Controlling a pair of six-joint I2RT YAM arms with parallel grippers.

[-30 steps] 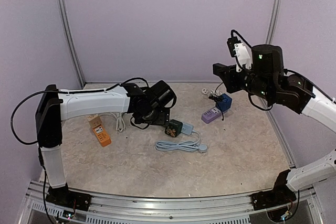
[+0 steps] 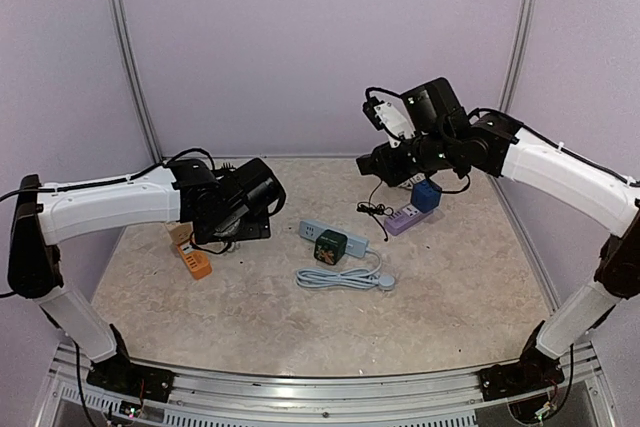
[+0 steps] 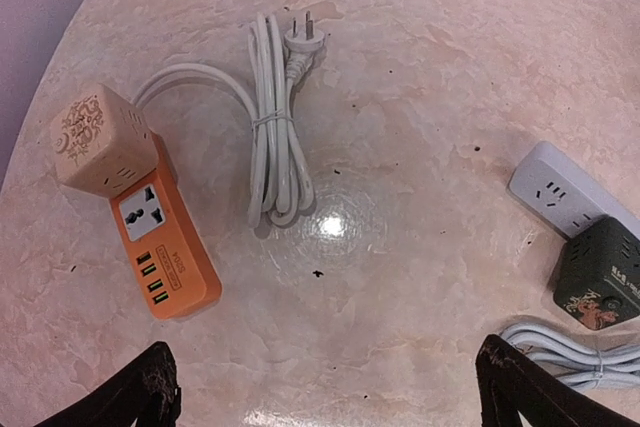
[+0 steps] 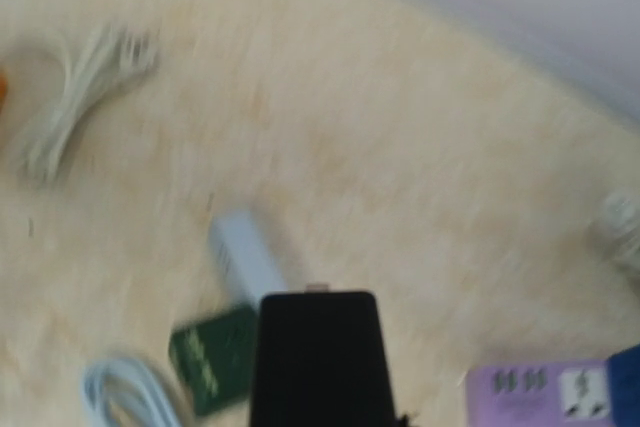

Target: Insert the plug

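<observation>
A black plug adapter juts forward in the right wrist view, a small pale tip at its far end. Its thin dark cable dangles in the top view. My right gripper is shut on this adapter, raised above the table; its fingers are hidden in its own wrist view. The orange power strip carries a patterned cube at one end, with open socket holes beside it. My left gripper is open and empty over the bare table, fingers wide apart.
A pale strip bears a dark green cube, its light-blue cable coiled in front. Back right, a purple strip holds a blue cube. White coiled cable lies near the orange strip. The front table is clear.
My left gripper has moved left, from beside the green cube toward the orange strip. My right gripper has swung left and slightly down with the adapter, its cable trailing.
</observation>
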